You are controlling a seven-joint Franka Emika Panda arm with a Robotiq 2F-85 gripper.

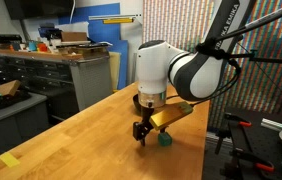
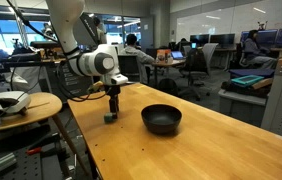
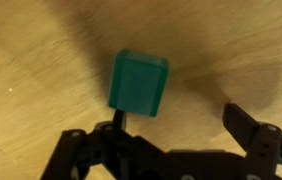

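Note:
A small teal block point(image 3: 138, 83) lies on the wooden table, near the upper middle of the wrist view. My gripper stands open, its two dark fingers wide apart with only bare wood between them. The block sits just beyond the left finger point(image 3: 118, 122), outside the gap; whether they touch I cannot tell. In exterior view 1 the block point(image 1: 165, 140) is beside the lowered fingers, toward the robot's base. Exterior view 2 has the block point(image 2: 109, 118) just below the gripper point(image 2: 113, 101).
A black bowl point(image 2: 162, 119) stands on the table a short way from the arm. Beyond it the wooden tabletop point(image 2: 211, 145) is wide and clear. Desks, chairs and people are in the background, away from the table.

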